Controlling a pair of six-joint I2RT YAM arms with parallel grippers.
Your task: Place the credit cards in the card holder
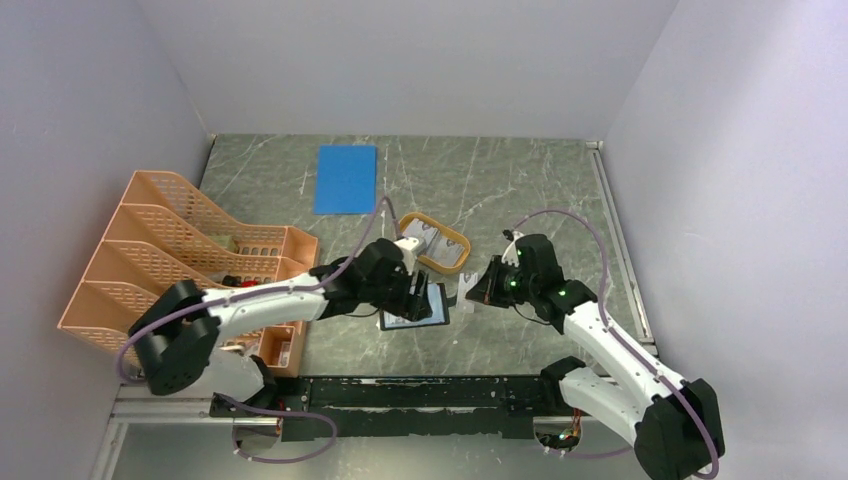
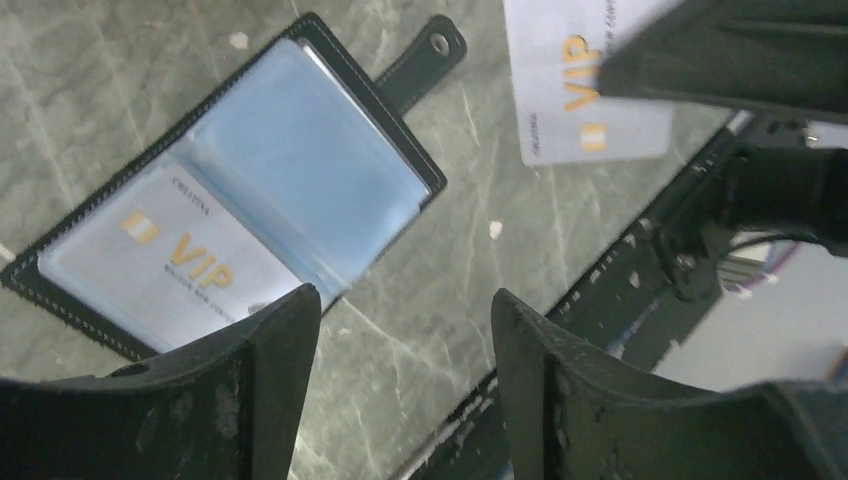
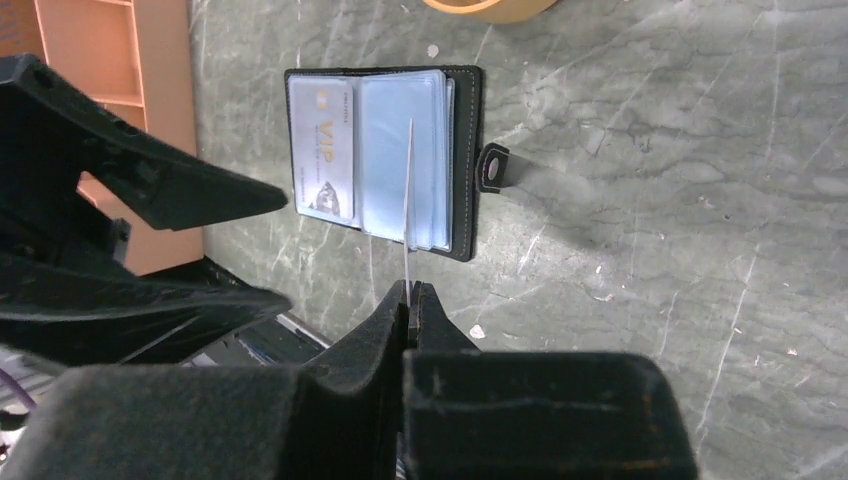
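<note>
The black card holder (image 2: 190, 130) lies spread flat on the table, its strap towards the right. One VIP card (image 3: 325, 150) sits in its left-hand pocket; the right-hand sleeve (image 2: 300, 160) looks empty. A second VIP card is pinched by its edge in my right gripper, upright and seen edge-on in the right wrist view. That card hangs just right of the holder in the top view. Above the holder is my left gripper, its fingers apart with nothing between them.
An oval tan tray (image 1: 466, 256) with more cards (image 1: 440, 247) stands behind the holder. At the left is an orange rack (image 1: 290, 340), and a blue mat (image 1: 346, 180) lies at the back. Bare table extends to the right.
</note>
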